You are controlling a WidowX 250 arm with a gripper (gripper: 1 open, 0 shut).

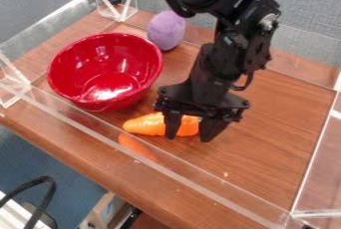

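The black robot gripper (197, 114) reaches down from the top of the camera view and hovers low over an orange carrot (144, 124) on the wooden table, its fingers around the carrot's right part. Whether the fingers close on it is hard to tell. A red bowl (104, 66) sits to the left, and a purple eggplant-like object (166, 29) lies behind the arm.
Clear acrylic walls border the wooden table (260, 143), whose right part is bare. An orange shape (134, 145) shows by the front wall, perhaps a reflection. A black cable (40, 188) lies at the lower left, off the table.
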